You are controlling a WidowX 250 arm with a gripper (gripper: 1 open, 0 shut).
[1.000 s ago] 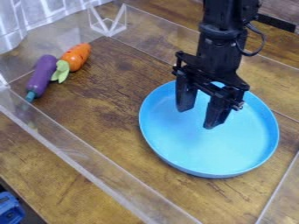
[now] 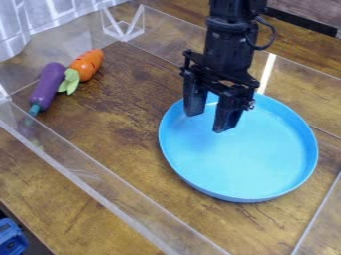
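My black gripper (image 2: 210,108) hangs from the top of the view over the back part of a large blue round plate (image 2: 240,159), its two fingers pointing down and spread apart, with nothing visible between them. Whether the fingertips touch the plate cannot be told. At the left of the wooden table lie an orange carrot (image 2: 86,63) and a purple eggplant (image 2: 48,85), with a green leafy piece beside them.
Clear low walls border the work area, and a white cloth or plastic piece (image 2: 11,30) is at the top left. A blue object (image 2: 8,239) is at the bottom left corner. The table between vegetables and plate (image 2: 120,129) is clear.
My gripper has moved a little to the left over the plate. The vegetables and plate look unchanged.
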